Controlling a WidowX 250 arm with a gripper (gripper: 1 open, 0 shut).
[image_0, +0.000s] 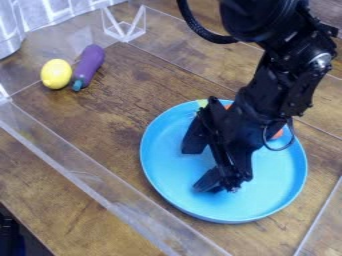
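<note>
The black robot gripper (209, 160) reaches down from the upper right over a blue plate (177, 189), its fingers open and low over the plate's left and middle part. Behind the gripper, small green and orange items (277, 132) on the plate are mostly hidden.
A yellow lemon-like object (56, 74) and a purple eggplant-like object (87, 67) lie at the upper left. A clear rack (123, 25) and a white container (7, 25) stand at the back. A transparent strip runs diagonally along the lower left. The wooden surface left of the plate is clear.
</note>
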